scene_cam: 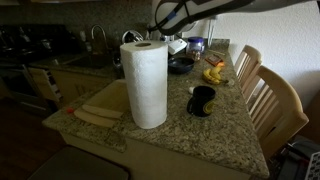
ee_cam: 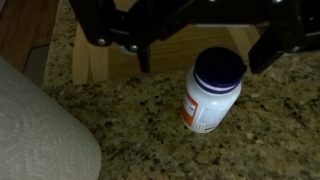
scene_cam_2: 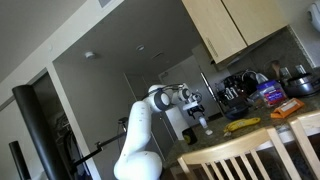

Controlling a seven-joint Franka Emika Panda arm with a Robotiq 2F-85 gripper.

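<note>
A white bottle [ee_cam: 206, 110] with a dark purple cap [ee_cam: 219, 67] and an orange-edged label stands on the granite counter in the wrist view. My gripper is open, its dark fingers [ee_cam: 144, 58] spread apart on either side of the cap. Clear space shows between each finger and the bottle, so nothing is held. In exterior view 1 the arm [scene_cam: 185, 17] reaches in from the upper right, and the tall paper towel roll [scene_cam: 148, 85] hides the bottle and much of the gripper.
Beside the bottle lies a wooden board [ee_cam: 180, 52]. A black mug [scene_cam: 201, 101], bananas [scene_cam: 213, 74] and a dark pan [scene_cam: 180, 65] sit along the counter. Wooden chairs [scene_cam: 275, 105] line its right side. Bare granite surrounds the bottle's base.
</note>
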